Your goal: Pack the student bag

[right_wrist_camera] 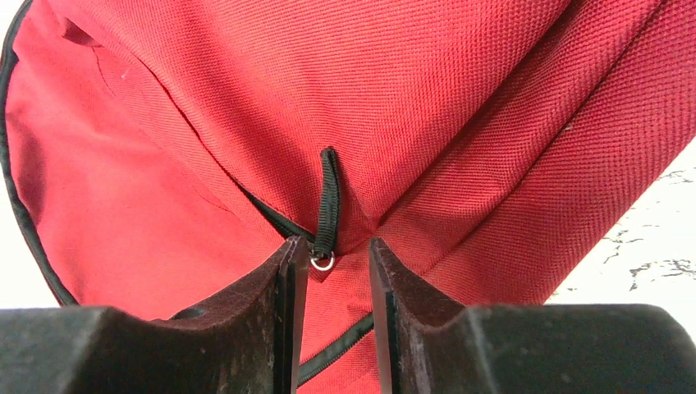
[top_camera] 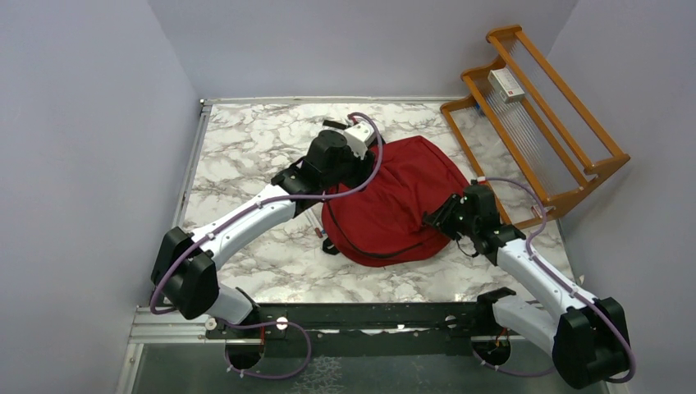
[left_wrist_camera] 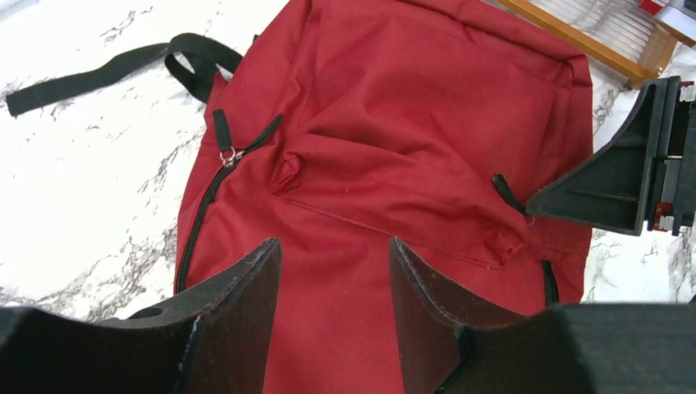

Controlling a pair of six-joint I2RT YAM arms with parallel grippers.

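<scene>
A red bag (top_camera: 398,185) lies flat on the marble table, with black zips and straps. My left gripper hangs over it, fingers apart with nothing between them; the bag's upper folds and a zip pull (left_wrist_camera: 230,156) show beyond. My right gripper is low at the bag's right part, fingers apart on either side of a black zip pull (right_wrist_camera: 328,201) with a metal ring, not visibly closed on it. Two pens (top_camera: 313,223) lie left of the bag, partly hidden by my left arm in the top view.
A wooden rack (top_camera: 542,115) with a white box (top_camera: 506,84) on it stands at the right, close beside the bag and right arm. Bare marble lies at the left and front of the table.
</scene>
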